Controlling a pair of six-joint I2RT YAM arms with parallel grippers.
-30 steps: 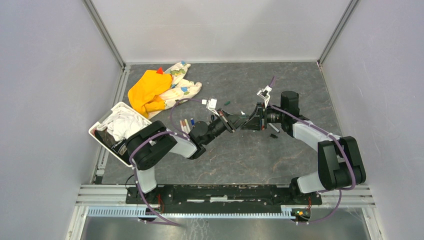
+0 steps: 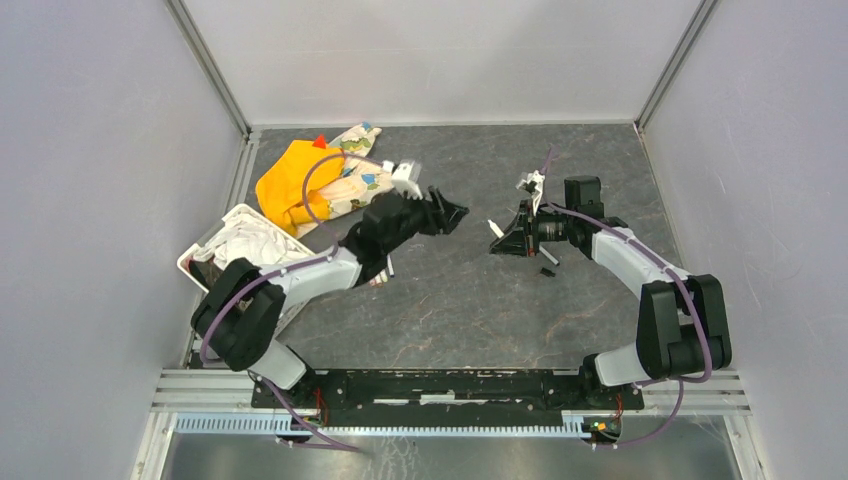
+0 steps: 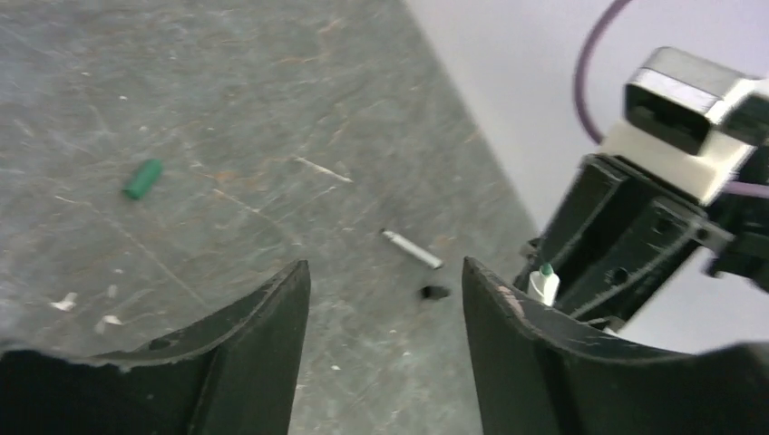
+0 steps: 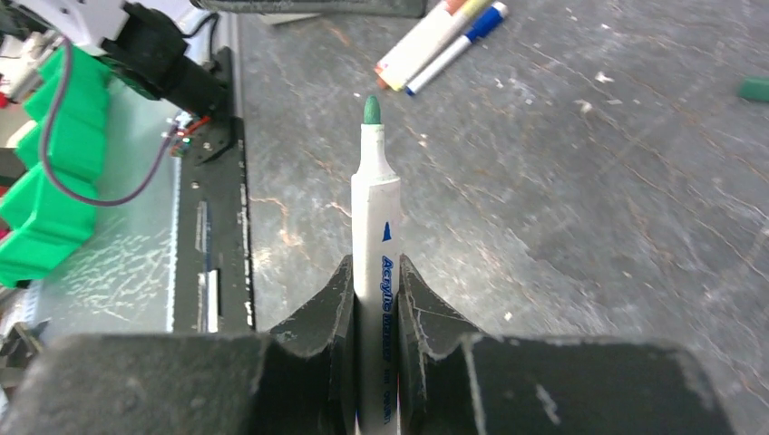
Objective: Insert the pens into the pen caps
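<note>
My right gripper is shut on a white marker (image 4: 376,213), whose bare green tip points away from the fingers. In the top view this pen (image 2: 495,229) sticks out by the right fingertips. The loose green cap (image 3: 142,179) lies on the table, to the left in the left wrist view and at the right edge of the right wrist view. Above the table, my left gripper has its fingers apart with nothing between them. A second, black-tipped marker (image 3: 411,248) and a black cap (image 3: 435,292) lie near the right arm.
Several capped markers (image 4: 435,41) lie side by side, partly under the left arm. At left stand a white basket (image 2: 186,262) with cloth and, behind it, a yellow cloth (image 2: 292,183). The front middle of the table is clear.
Earlier the left gripper met the right one at the pen's tip. Now it has drawn back to the left and away from the front, with its fingers apart. The right arm has barely moved.
</note>
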